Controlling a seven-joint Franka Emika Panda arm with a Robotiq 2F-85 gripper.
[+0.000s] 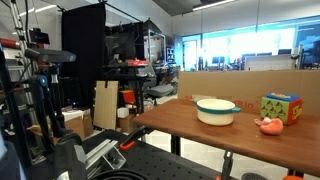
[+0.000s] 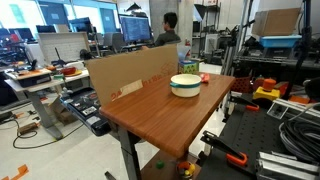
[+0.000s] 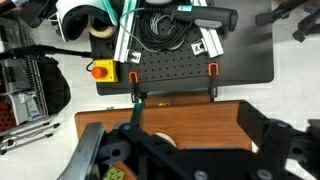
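A white bowl (image 1: 217,112) with a teal band stands upright on the wooden table (image 1: 180,116). To its right, near the table's front, lies a small pinkish-red object (image 1: 269,126) whose kind I cannot tell. Behind that is a colourful box (image 1: 281,107). In exterior view 2 the bowl (image 2: 185,86) rests toward the table's far end, the red object (image 2: 204,76) beyond it. My gripper is open in the wrist view, its dark fingers wide apart over the table (image 3: 205,122) and nothing held between them.
A cardboard panel (image 2: 135,76) stands along one long side of the table. A black base plate (image 3: 170,72) with coiled cable (image 3: 160,28) and a yellow-red button box (image 3: 103,71) adjoins the other. The table part nearest exterior view 2 is bare.
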